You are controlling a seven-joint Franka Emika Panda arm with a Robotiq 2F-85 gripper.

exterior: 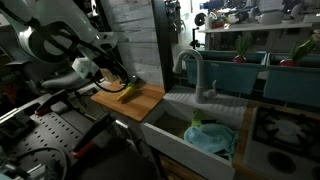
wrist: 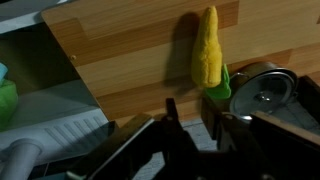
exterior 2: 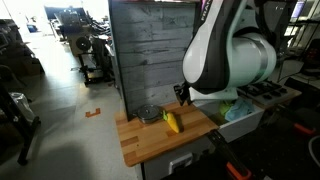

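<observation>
A long yellow object (wrist: 207, 50), banana-like in shape, lies on the wooden counter (wrist: 130, 60). A small green piece (wrist: 221, 85) shows right beside its lower end in the wrist view. My gripper is open above the counter, with nothing between its fingers. From the side, the yellow object (exterior 2: 173, 122) rests on the board just below and left of the gripper (exterior 2: 183, 96), apart from it. In the first exterior view, the yellow object (exterior: 127, 93) sits under the gripper (exterior: 122, 79).
A round metal pan (wrist: 265, 92) stands near the yellow object. The sink (exterior: 165, 122) beside the counter holds a blue cloth (exterior: 212, 139) and a green item (exterior: 196, 118). A faucet (exterior: 199, 70) rises behind it; a grey plank wall (exterior 2: 155, 60) backs the counter.
</observation>
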